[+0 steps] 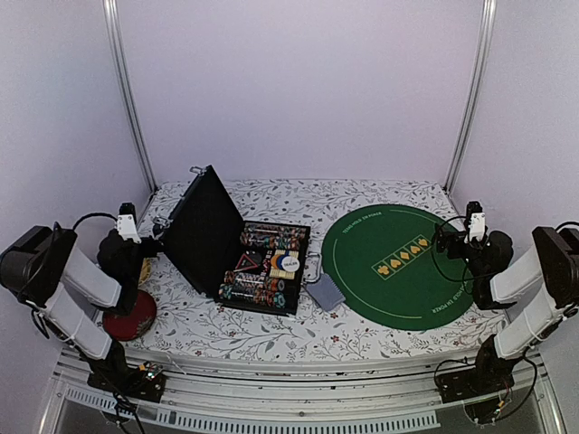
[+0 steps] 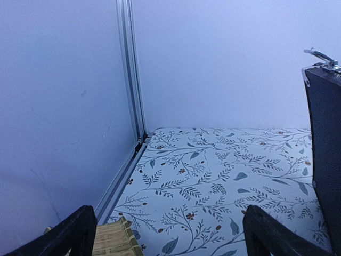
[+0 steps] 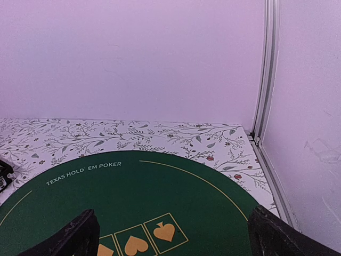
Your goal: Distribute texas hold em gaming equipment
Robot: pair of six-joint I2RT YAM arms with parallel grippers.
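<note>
An open black case (image 1: 201,231) stands left of centre with its lid raised, holding rows of chips (image 1: 253,294), card decks and a white round button (image 1: 289,263). A grey square item (image 1: 324,291) lies just right of it. The green Texas Hold'em mat (image 1: 380,298) covers the table's right part, its card boxes showing in the right wrist view. My left gripper is open with nothing between its fingers, at the left beside the raised lid. My right gripper is open and empty at the mat's right edge.
A red round item (image 1: 129,321) lies at the front left, and a woven straw item (image 2: 109,240) is partly hidden under my left gripper. The back strip of the patterned table (image 1: 271,194) is clear. Walls stand at back and both sides.
</note>
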